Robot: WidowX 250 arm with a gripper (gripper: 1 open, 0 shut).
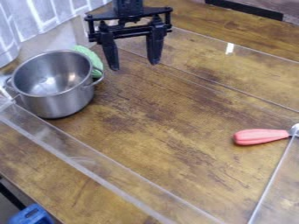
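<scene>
My black gripper (133, 58) hangs high at the upper middle, its two fingers apart with nothing between them, above and to the right of a steel pot (52, 96). A green object (91, 56), partly hidden, lies behind the pot. A pink-handled utensil (260, 136) lies at the right, its far end cut off by the view's edge.
The wooden table (176, 131) is clear in the middle and front. Transparent strips or edges run along its sides. A blue object (33, 215) sits at the bottom left corner, and a pale curtain hangs at the upper left.
</scene>
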